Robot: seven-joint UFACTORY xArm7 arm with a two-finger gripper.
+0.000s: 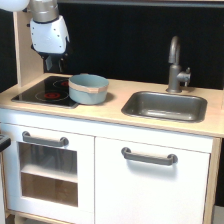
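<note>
A white arm comes down from the top left corner, and its dark gripper [58, 66] hangs over the stove's back edge, to the left of the pot. The fingers are small and dark against the black backdrop, so whether they are apart or together does not show. A grey-blue pot [88, 92] with a beige handle sits on the counter at the right side of the black stove top [45, 91]. There is a visible gap between gripper and pot.
A metal sink [165, 106] with a dark faucet [177, 66] is set into the counter's right half. The wooden counter [118, 100] is clear between pot and sink. Below are a glass-fronted oven door [48, 160] and a white cabinet door [150, 185], both closed.
</note>
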